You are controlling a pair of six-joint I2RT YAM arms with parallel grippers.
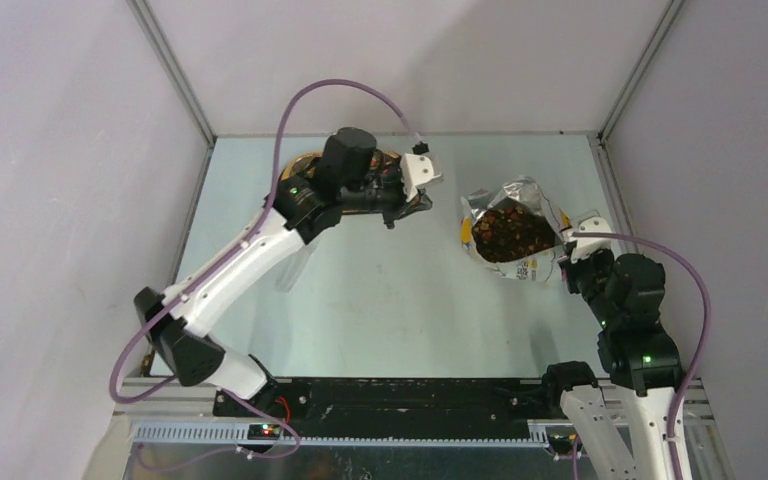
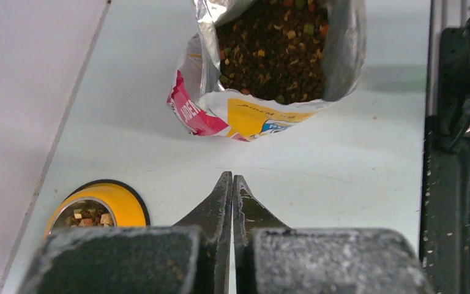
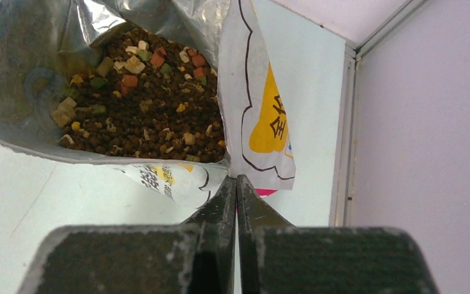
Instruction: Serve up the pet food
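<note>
An open foil bag of kibble point(image 1: 505, 235) point(image 2: 269, 116) point(image 3: 141, 98) lies at the table's right. My left gripper point(image 1: 410, 205) is shut with nothing visible between its fingers, raised left of the bag, above the table. My right gripper point(image 1: 570, 270) is shut at the bag's right edge, its tips at or just under the folded flap; whether anything thin is pinched there is unclear. The yellow feeding bowl point(image 2: 128, 205) with food inside is mostly hidden by my left arm in the top view.
The pale table point(image 1: 390, 320) is clear in front. White walls enclose the back and sides, with the right wall point(image 3: 416, 135) close to the bag and right gripper. A black rail point(image 1: 410, 405) runs along the front edge.
</note>
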